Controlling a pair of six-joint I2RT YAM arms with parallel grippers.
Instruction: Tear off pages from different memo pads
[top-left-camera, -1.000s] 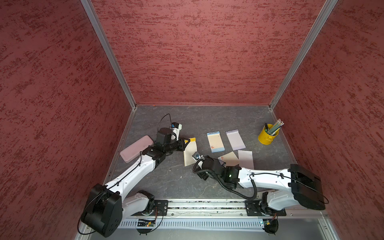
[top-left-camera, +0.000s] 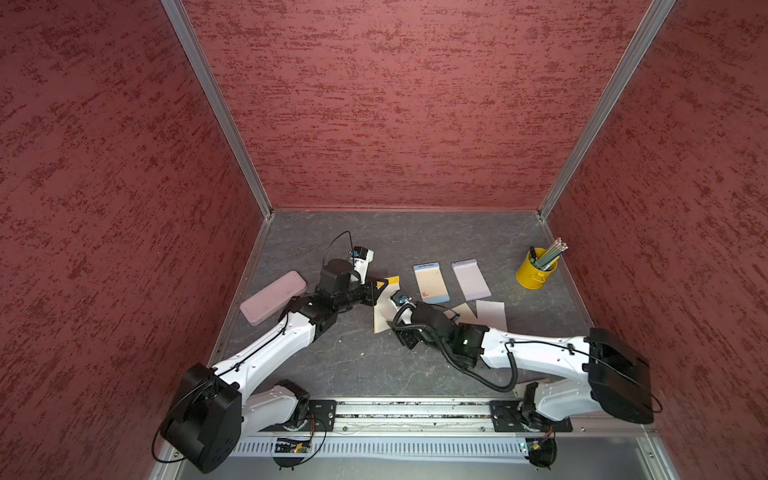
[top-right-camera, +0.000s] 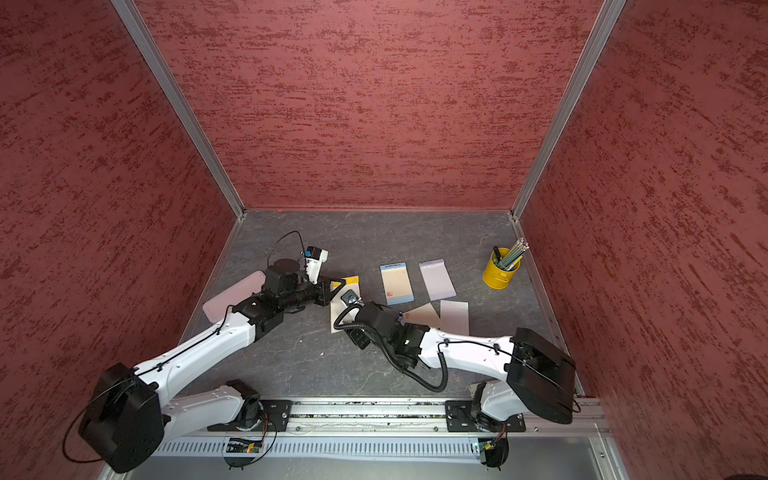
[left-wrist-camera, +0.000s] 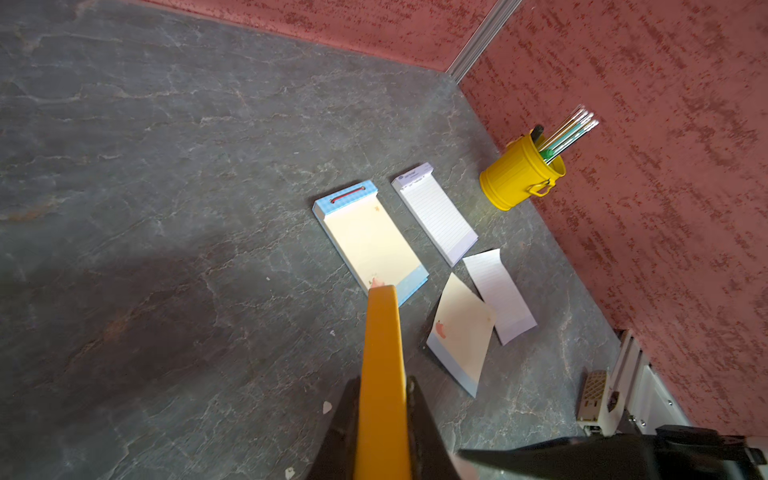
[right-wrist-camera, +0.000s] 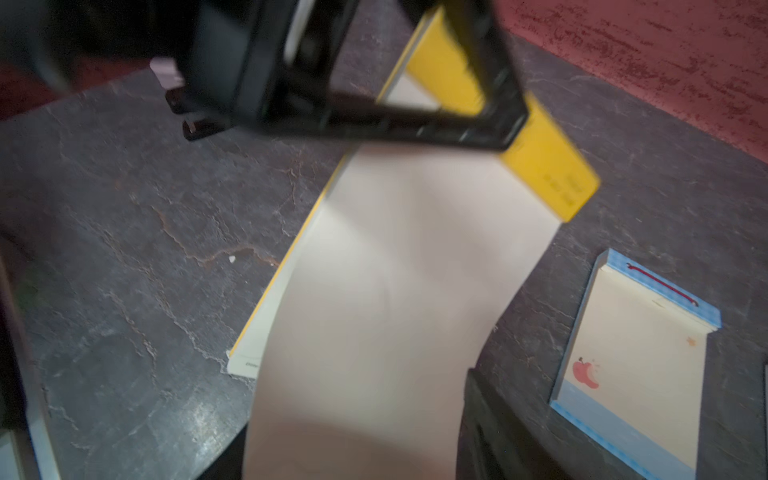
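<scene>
My left gripper (top-left-camera: 376, 288) is shut on the top of a yellow memo pad (left-wrist-camera: 382, 336), which is held raised. In the right wrist view its yellow binding (right-wrist-camera: 552, 176) is behind the left gripper's fingers, and a white page (right-wrist-camera: 384, 272) curves down from it. My right gripper (top-left-camera: 396, 320) is at that page's lower part; whether it grips the page is hidden. A blue memo pad (left-wrist-camera: 368, 240) and a lilac pad (left-wrist-camera: 436, 216) lie to the right. Two loose pages (left-wrist-camera: 460, 336) (left-wrist-camera: 500, 296) lie in front of them.
A pink case (top-left-camera: 272, 297) lies at the left. A yellow bucket of pens (top-left-camera: 531, 273) stands at the right. The back of the grey table is clear.
My left gripper has shifted right with the yellow pad. My right gripper moved rightward and up beside the page.
</scene>
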